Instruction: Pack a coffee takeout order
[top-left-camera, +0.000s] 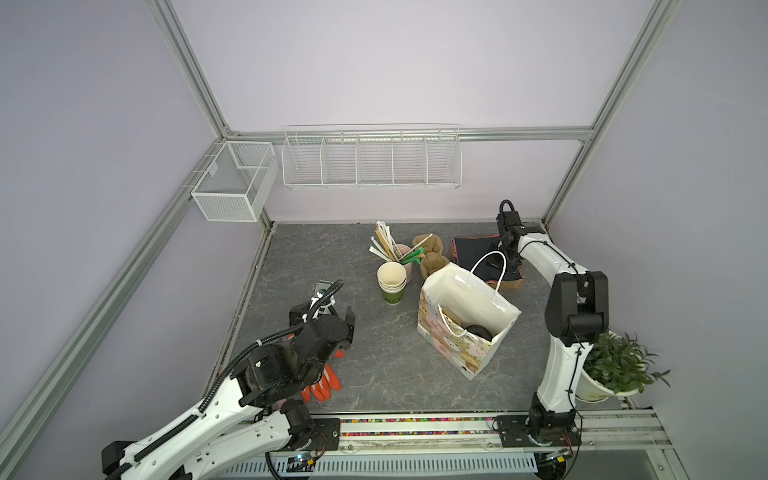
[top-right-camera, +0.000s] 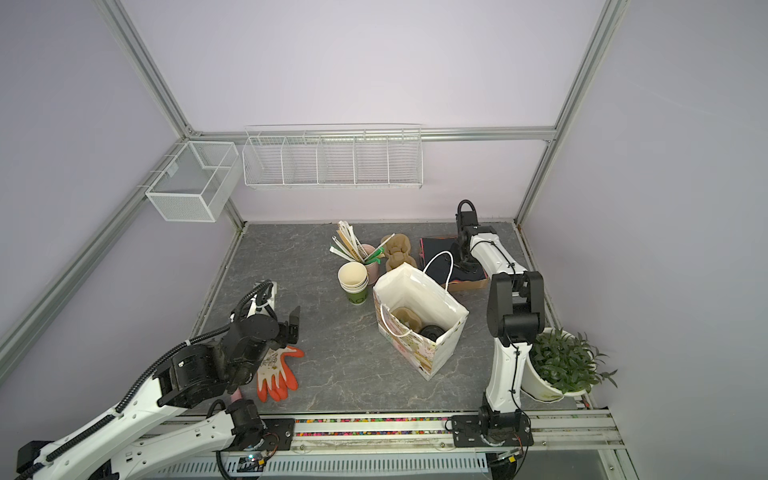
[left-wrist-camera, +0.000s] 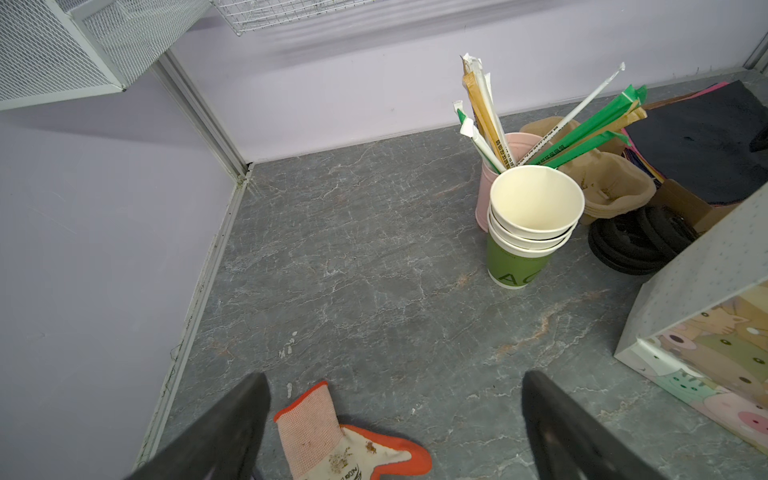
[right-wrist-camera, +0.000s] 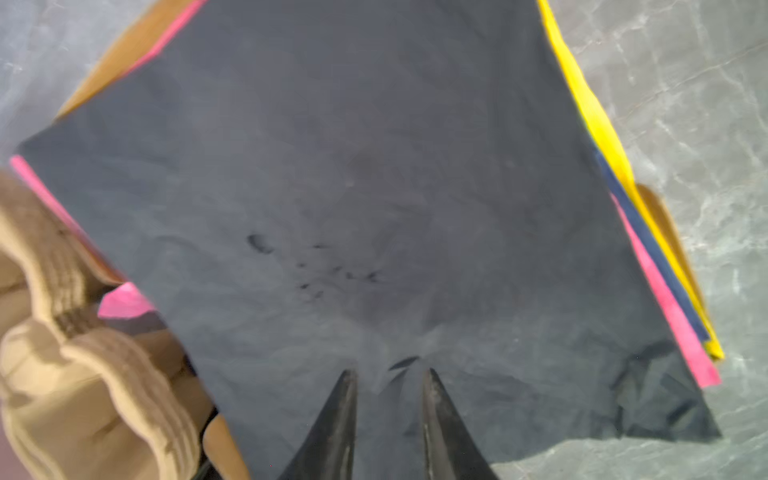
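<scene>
A patterned paper bag (top-left-camera: 448, 336) stands right of centre, with a cardboard carrier and a dark item inside. Behind it my right gripper points down over a stack of dark sheets (right-wrist-camera: 376, 200) with coloured sheets beneath, its fingers part open, nothing visible between them. Stacked cups (left-wrist-camera: 534, 208) stand beside a pink holder of wrapped straws (left-wrist-camera: 488, 200). Cardboard cup carriers (top-left-camera: 432, 264) are behind them, and black lids (left-wrist-camera: 632, 252) lie nearby. My left gripper is open and empty at the left of the table.
An orange-and-white glove (left-wrist-camera: 312, 424) lies below my left gripper. A potted plant (top-right-camera: 560, 356) stands at the right front. Wire baskets (top-left-camera: 368, 160) hang on the walls. The table's back left is clear.
</scene>
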